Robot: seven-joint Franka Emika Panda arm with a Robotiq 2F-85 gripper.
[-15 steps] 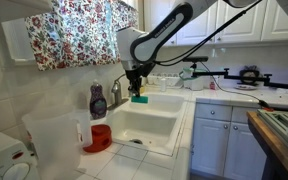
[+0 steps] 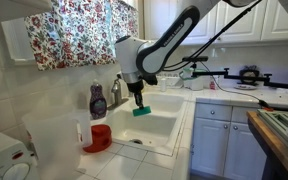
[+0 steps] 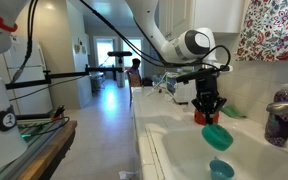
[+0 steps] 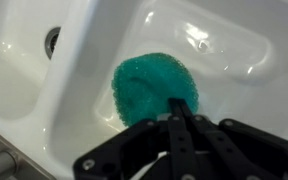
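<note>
A green scrubbing sponge (image 4: 149, 88) fills the middle of the wrist view, its near edge at the fingertips. My gripper (image 3: 210, 117) is shut on it, and the sponge (image 3: 217, 137) hangs below the fingers over the white sink (image 2: 164, 122). In exterior view 1 the same sponge (image 2: 142, 111) shows above the basin with the gripper (image 2: 139, 101) just over it. A small teal cup (image 3: 221, 168) sits lower in the sink in exterior view 2.
A dark soap bottle (image 2: 97, 102) and the faucet (image 2: 116, 92) stand behind the basin. A red bowl (image 2: 97, 138) sits on the tiled counter (image 2: 134, 153), beside a clear plastic container (image 2: 56, 145). The sink drain (image 4: 52, 42) is visible in the wrist view.
The arm has come down and toward the near side of exterior view 1. The sponge has moved lower with the gripper and stays in its grasp.
</note>
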